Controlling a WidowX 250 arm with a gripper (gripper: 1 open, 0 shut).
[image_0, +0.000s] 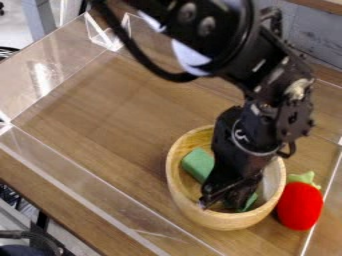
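Note:
My black gripper (230, 185) reaches down into a light wooden bowl (190, 199) at the lower middle of the camera view. A green block (198, 164) lies in the bowl, partly hidden behind the gripper. The fingertips are low inside the bowl, dark and overlapping the block, so whether anything is between them is unclear. A red plush vegetable (299, 207) with a green top sits just right of the bowl, outside it.
The wooden table (107, 110) is clear left of and behind the bowl. Clear plastic edging runs along its left and front sides. A wooden ledge (315, 20) is at the back right.

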